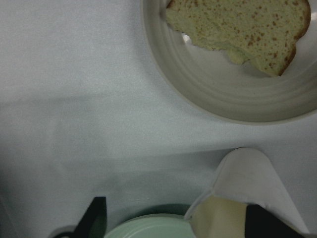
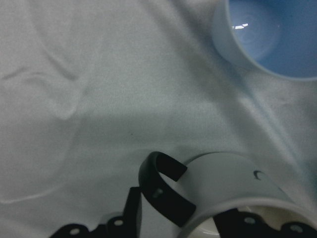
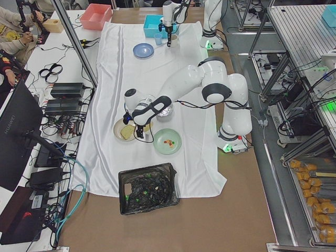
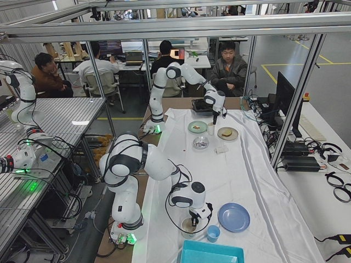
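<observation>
My left gripper (image 3: 140, 131) is at a white cup, beside the beige plate (image 1: 223, 104) with a bread slice (image 1: 237, 29); the green plate (image 1: 148, 228) lies close by. Its fingertips stand apart, with no held item clearly visible. My right gripper is open at a white mug (image 2: 228, 178) with a black handle, one finger outside near the handle, the other over the mug's mouth. A blue cup (image 2: 267, 44) stands close by.
A blue plate (image 4: 234, 216), a turquoise bin (image 4: 212, 255) and a foil bowl (image 4: 201, 142) share the white cloth. A black-lined bin (image 3: 148, 189) sits at one end. The cloth's middle is mostly clear.
</observation>
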